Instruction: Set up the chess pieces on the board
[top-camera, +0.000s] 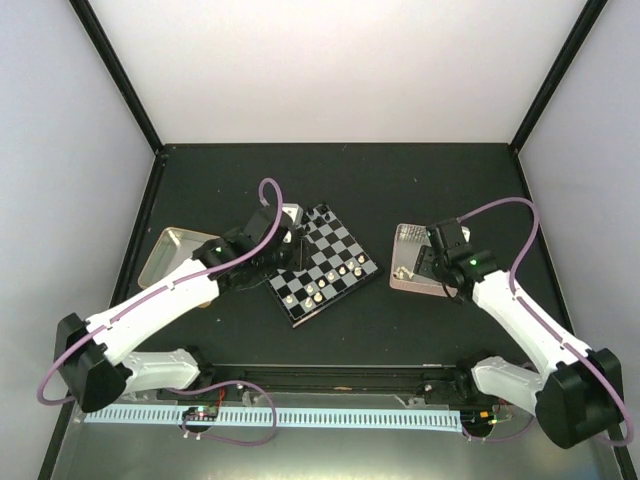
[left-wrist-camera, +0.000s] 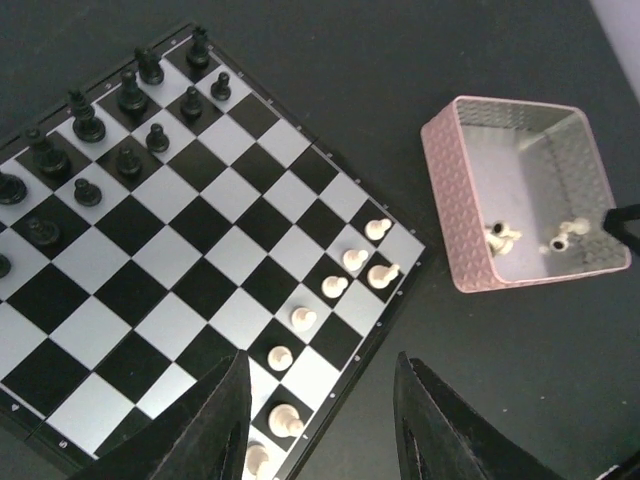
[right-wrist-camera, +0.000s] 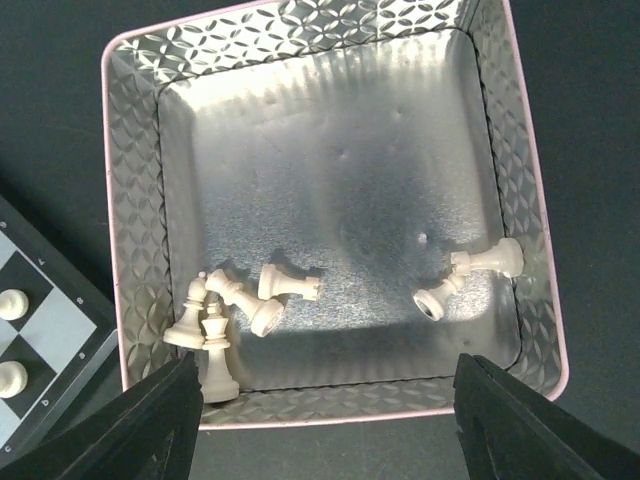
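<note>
The chessboard (left-wrist-camera: 230, 265) holds black pieces along its far-left side and white pieces (left-wrist-camera: 332, 285) along the near-right side. My left gripper hangs over it with fingers apart and nothing between them. My right gripper is open above the pink-rimmed metal tray (right-wrist-camera: 340, 180), where several white pieces lie on their sides: a group at the lower left, including a tall piece (right-wrist-camera: 218, 355), and others at the right, including a rook (right-wrist-camera: 495, 257).
A second metal tray (top-camera: 160, 260) stands left of the board, partly behind my left arm. The dark table (top-camera: 340, 175) is clear at the back and in front of the board.
</note>
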